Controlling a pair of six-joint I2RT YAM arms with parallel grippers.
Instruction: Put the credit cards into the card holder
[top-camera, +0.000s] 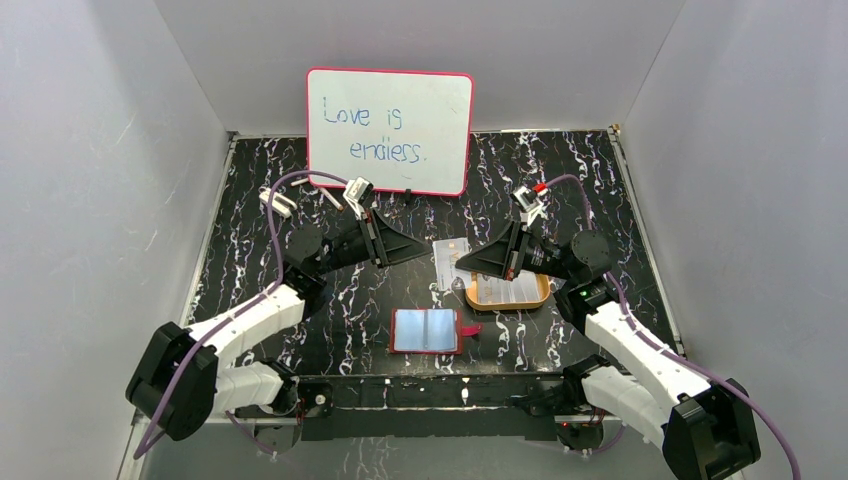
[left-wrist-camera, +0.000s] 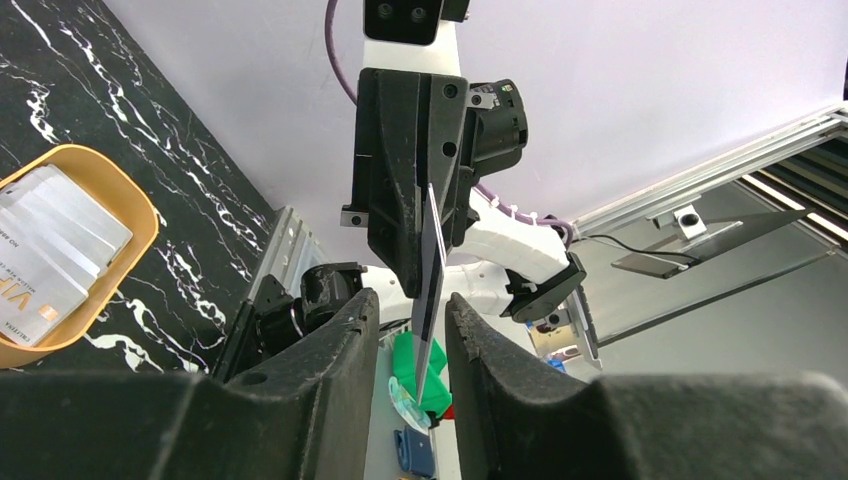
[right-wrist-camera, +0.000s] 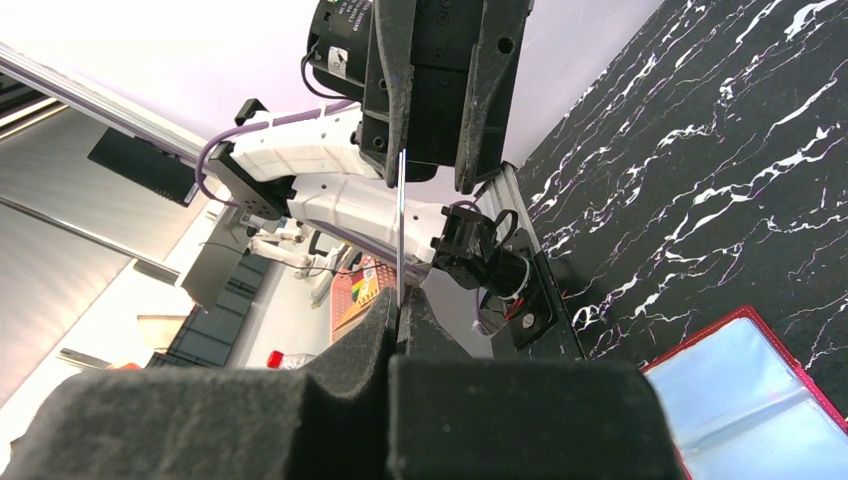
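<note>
My right gripper is shut on a thin upright card, seen almost edge-on. My left gripper faces it, its fingers parted either side of the card's line in the left wrist view; contact cannot be told. The red-edged card holder, with pale clear sleeves, lies open at the front middle. An orange tray of white cards sits under the right gripper.
A pale printed sheet lies between the grippers. A whiteboard stands at the back, with small white objects to its left. Bare marble table surrounds the holder.
</note>
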